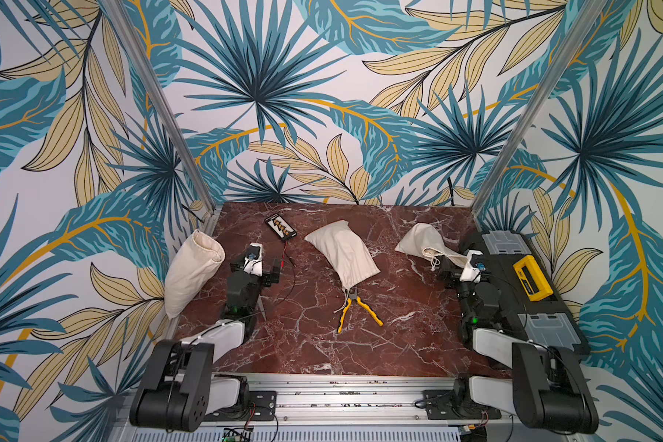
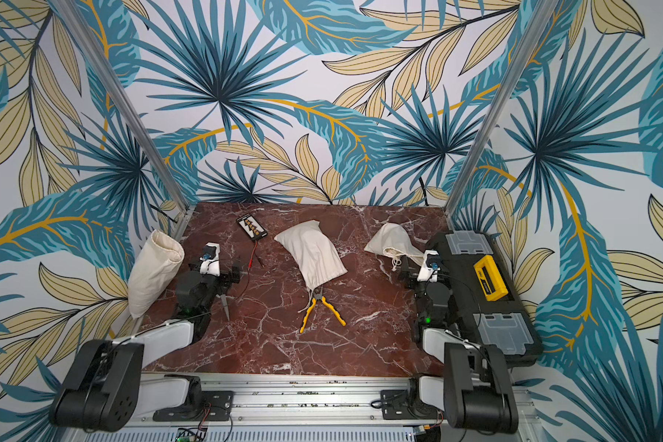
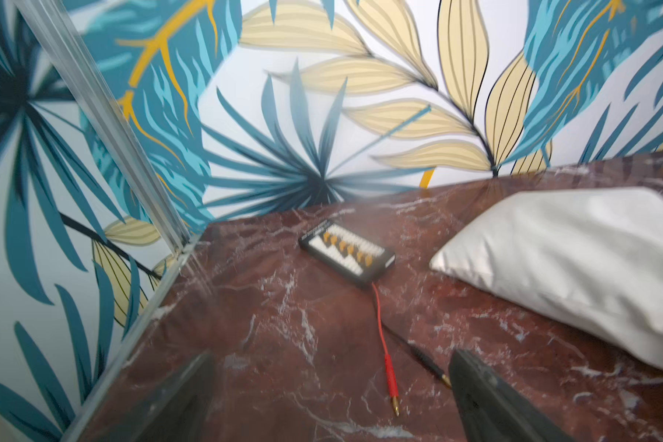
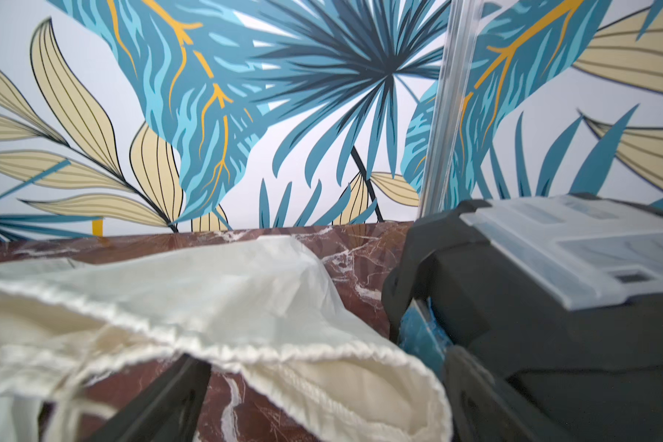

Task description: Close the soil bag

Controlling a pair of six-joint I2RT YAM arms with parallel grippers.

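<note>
Three cream cloth bags are in view; which one is the soil bag cannot be told. The right one (image 1: 422,241) lies with its drawstring mouth toward my right gripper. In the right wrist view its stitched rim (image 4: 390,353) sags open, spread across the space between my open fingers; they do not clamp it. The middle bag (image 1: 342,250) lies flat, looking full, its narrow end toward me. A third bag (image 1: 193,271) leans at the left table edge. My left gripper stands open and empty over bare table, left of the middle bag.
Yellow-handled pliers (image 1: 355,305) lie by the middle bag's near end. A small black board (image 3: 346,250) with red and black leads lies ahead of my left gripper. A black toolbox (image 4: 567,316) stands close on the right. The front middle of the table is clear.
</note>
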